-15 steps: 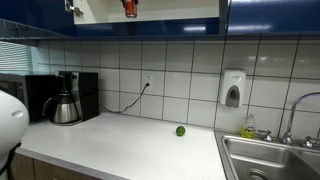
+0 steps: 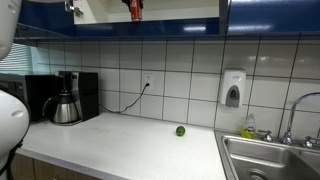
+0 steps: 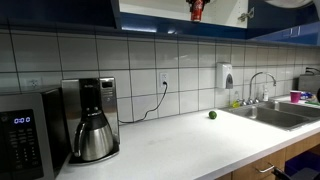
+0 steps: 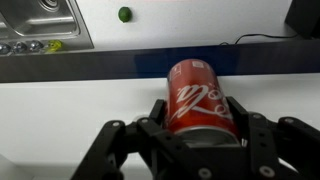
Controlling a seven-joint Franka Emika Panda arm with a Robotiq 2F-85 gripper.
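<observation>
A red can [image 4: 197, 98] with white script fills the middle of the wrist view, with my gripper shut on it. In exterior view 1 the can [image 2: 136, 10] hangs at the top edge, in front of the open cabinet space above the counter. Exterior view 2 has the can [image 3: 197, 11] at its top, by the blue cabinet edge. Most of the gripper lies beyond the top of both exterior views. A small green round object [image 2: 181, 131] rests on the white counter far below.
Above the counter runs the blue cabinet edge [image 2: 270, 20], close to the can. A coffee maker [image 3: 94, 120] and a microwave [image 3: 30, 135] stand at the left, a sink [image 2: 262, 158] at the right. A soap bottle [image 2: 249, 127] is behind the sink. Most of the counter [image 2: 125, 145] is clear.
In exterior view 1 the can has moved slightly to the right, carried by my gripper. The arm has shifted with it. Items on the counter have stayed put.
</observation>
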